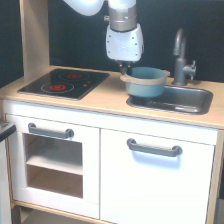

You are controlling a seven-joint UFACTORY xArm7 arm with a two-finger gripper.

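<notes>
A blue-grey toy pot with a pale rim is over the left part of the sink. Whether its base touches the basin or hangs just above cannot be told. From above, my white arm reaches down to the pot's left side. The gripper is at the pale handle there and appears shut on it; its dark fingertips are small and partly unclear.
A black stovetop with red rings lies empty on the left of the wooden counter. Behind the sink rises a dark faucet, close to the pot's right. White cabinet doors with grey handles are below.
</notes>
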